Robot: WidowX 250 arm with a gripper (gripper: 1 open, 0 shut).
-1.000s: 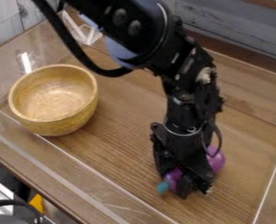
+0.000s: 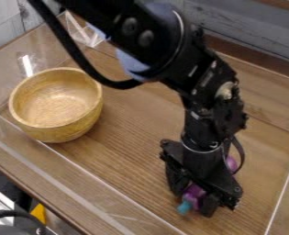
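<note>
The black gripper [image 2: 202, 188] is low over the wooden table [image 2: 122, 170] at the right, its fingers down around a small purple object [image 2: 194, 196] with a teal tip [image 2: 184, 207]. The gripper stands open, and the arm hides much of the object. More purple [image 2: 230, 163] shows behind the gripper on its right side; whether it is the same object cannot be told.
A yellow bowl [image 2: 57, 103] sits at the left of the table. A dark cable arcs across the top left. The front middle and the back right of the table are bare.
The gripper has shifted slightly within the right part of the table, around the purple object, whose teal tip now sits a little lower and to the right of where it was about a second ago.
</note>
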